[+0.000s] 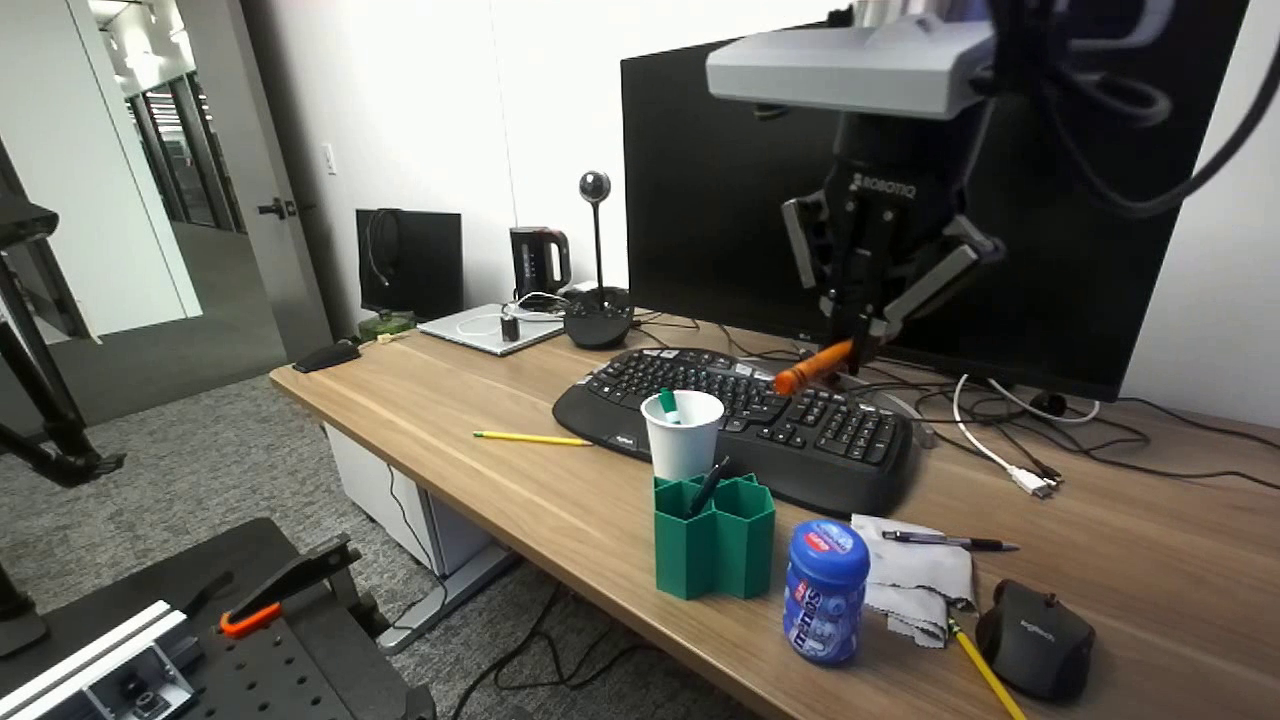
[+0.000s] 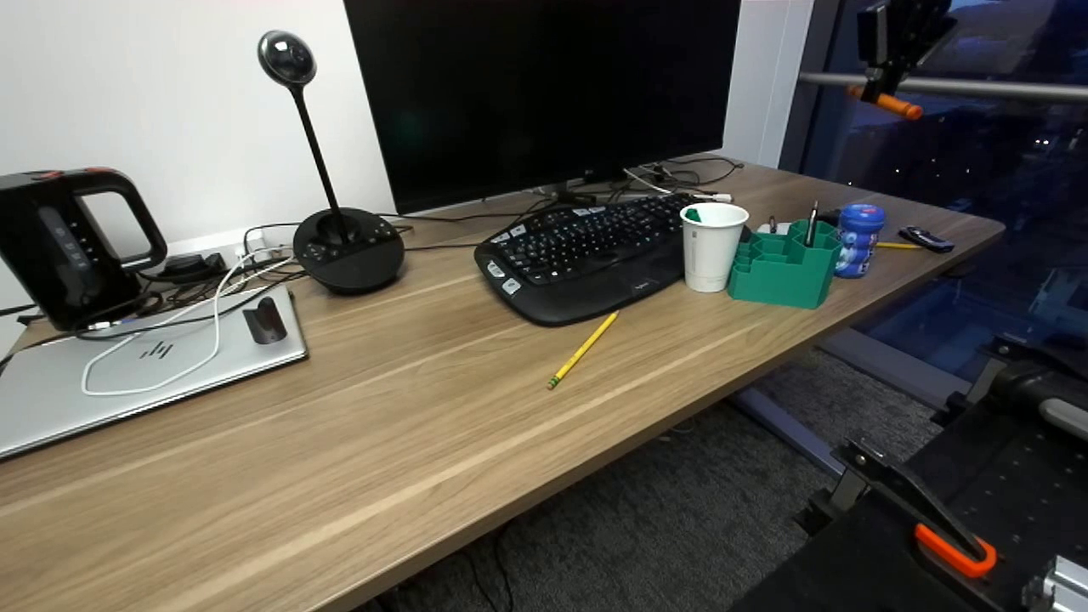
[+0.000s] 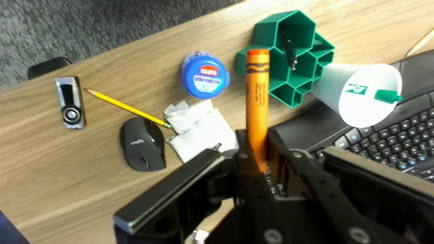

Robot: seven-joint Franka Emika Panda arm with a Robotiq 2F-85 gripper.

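Observation:
High above the desk, my gripper is shut on an orange crayon [image 3: 257,93]; in the wrist view the crayon points up the picture from between the fingers. Exterior view 1 has the crayon [image 1: 813,366] tilted, clear of the keyboard behind it. A green hexagonal pen holder [image 1: 713,540] stands near the front desk edge with a black pen [image 3: 289,51] in it. Beside the holder is a white paper cup [image 2: 711,260] with a green marker [image 3: 387,96] inside. A blue gum tub [image 1: 825,594] stands on the holder's other side.
Near the tub lie a white cloth [image 3: 203,130] with a pen [image 1: 948,541] on it, a yellow pencil [image 3: 126,106] and a black mouse [image 3: 142,144]. A black keyboard [image 2: 592,255] and large monitor [image 2: 541,92] are behind. The desk's left part [image 2: 388,439] is mostly clear.

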